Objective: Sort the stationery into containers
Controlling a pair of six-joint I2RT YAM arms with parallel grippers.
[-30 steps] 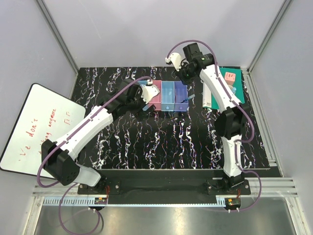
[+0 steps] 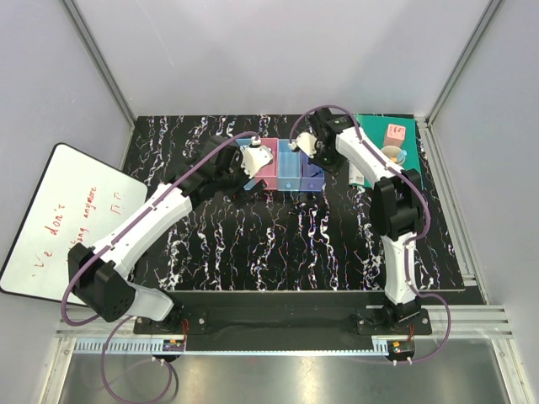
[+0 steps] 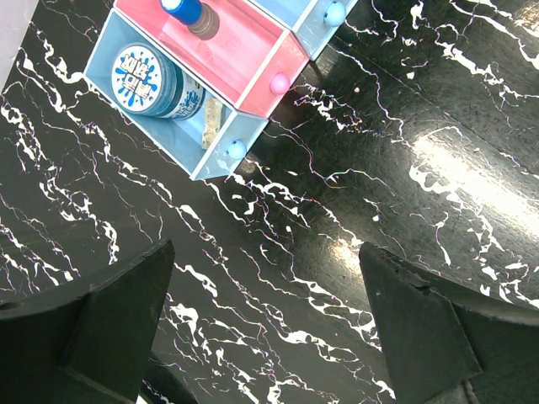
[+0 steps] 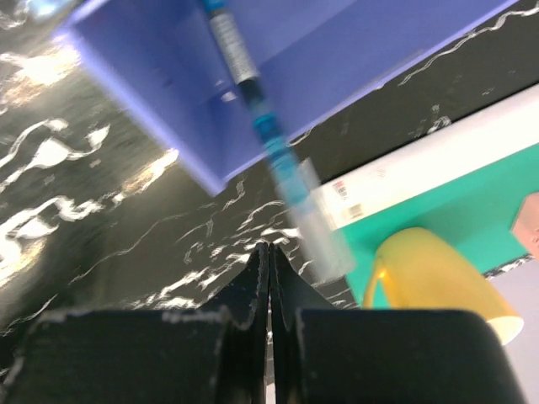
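Note:
A blue pen (image 4: pixel 271 139) with a clear end leans across the rim of the purple container (image 4: pixel 253 50) in the right wrist view, its clear end sticking out over the table. My right gripper is shut close to that end, with nothing visible between its fingertips. In the left wrist view, a light blue container (image 3: pixel 173 147) holds a blue jar (image 3: pixel 152 80) and a speckled eraser-like piece (image 3: pixel 212 122). Beside it, the pink container (image 3: pixel 253 55) holds a blue-capped bottle (image 3: pixel 192 15). My left gripper stands open and empty in front of these.
A second blue container (image 2: pixel 288 164) stands between the pink and purple ones. On the green mat (image 2: pixel 410 177) at right are a pink block (image 2: pixel 395 135) and a yellow cup (image 4: pixel 421 269). The front of the table is clear.
My right gripper has come forward from the back of the table toward the near end of the purple container. The left arm has stayed still.

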